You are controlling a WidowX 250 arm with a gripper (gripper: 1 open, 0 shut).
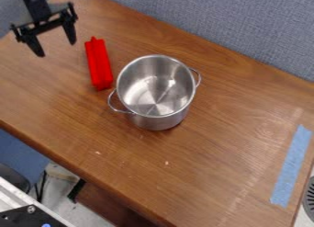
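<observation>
My gripper [51, 33] is at the upper left, dark, with its fingers apart and pointing down, nothing between them. To its right a long red object [98, 62] lies on the wooden table [215, 148]. A steel pot [157, 91] with two wire handles stands just right of the red object, near the middle of the table, and looks empty.
A blue tape strip [289, 166] runs along the right side of the table. A grey padded wall [233, 19] borders the back. The table's front and right areas are clear.
</observation>
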